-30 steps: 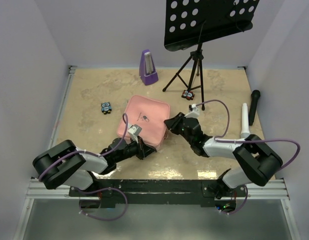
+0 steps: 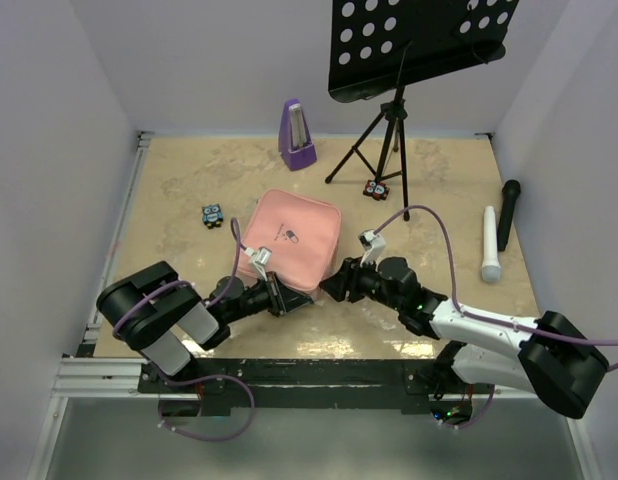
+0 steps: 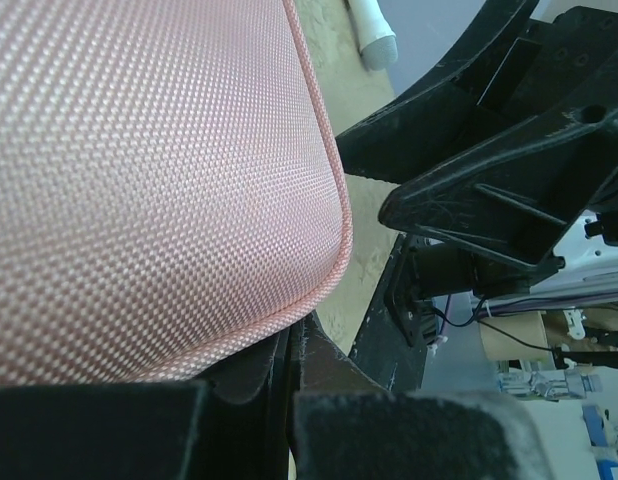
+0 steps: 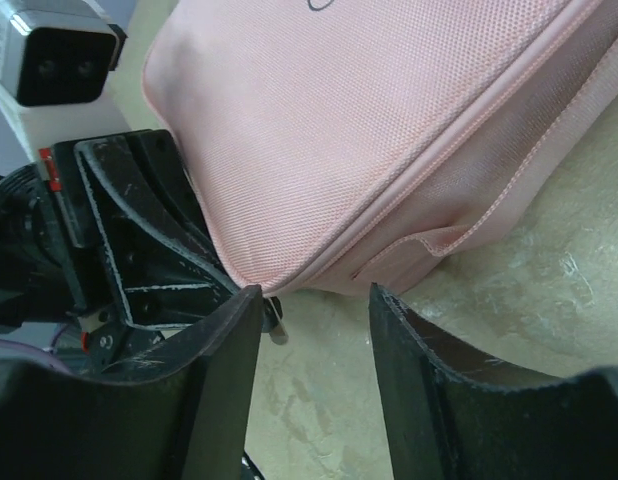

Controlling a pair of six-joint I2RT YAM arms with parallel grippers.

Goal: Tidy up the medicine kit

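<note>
A pink fabric kit case (image 2: 291, 235) with a small pill emblem lies mid-table, filling much of both wrist views. My left gripper is shut at the case's near edge, its tips tucked against or under the rim (image 3: 334, 250), nothing else visible between them. My right gripper is part open just right of the case's front corner, next to the left gripper, with empty space between its fingertips. A fabric flap (image 4: 459, 235) hangs along the case's right side. The case's contents are not visible.
A purple metronome (image 2: 297, 140) and a black music stand (image 2: 394, 120) stand at the back. White (image 2: 490, 240) and black (image 2: 507, 215) microphones lie at the right. Small dark patterned items (image 2: 212, 215) rest on the table. The front strip is mostly clear.
My right gripper has moved toward the front, beside the case's near corner, away from its right edge. The left arm has shifted slightly. The case looks nearly unchanged.
</note>
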